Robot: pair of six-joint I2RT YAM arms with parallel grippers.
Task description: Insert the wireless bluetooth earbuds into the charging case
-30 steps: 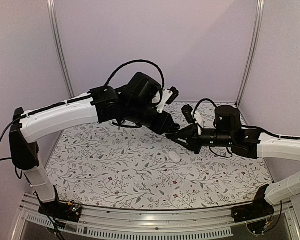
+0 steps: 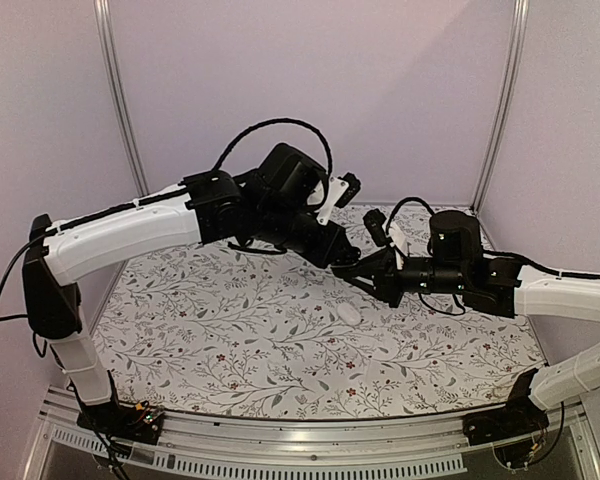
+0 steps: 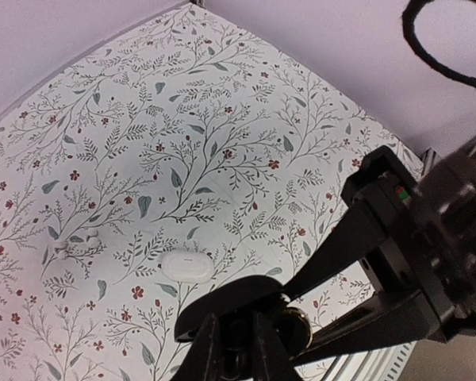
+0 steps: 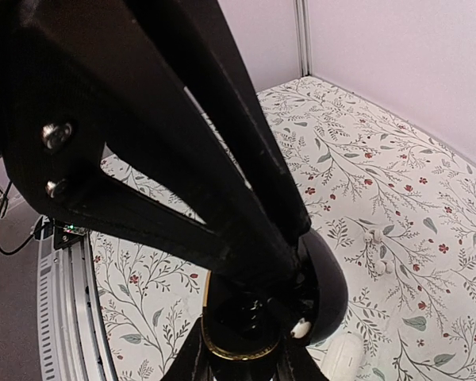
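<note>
The open black charging case is held up above the table by my right gripper, which is shut on it; its gold-rimmed part (image 4: 242,341) shows in the right wrist view. My left gripper reaches into the case from above, its fingertips dark against the dark case; I cannot tell how far they are apart or whether an earbud is between them. In the top view both grippers meet near the centre.
A white oval object (image 3: 186,265) lies on the floral table below, with small white pieces (image 3: 75,244) beside it. Walls bound the back and sides. The table's front left is clear.
My left arm has shifted very slightly to the right since a second ago. The right arm looks unchanged.
</note>
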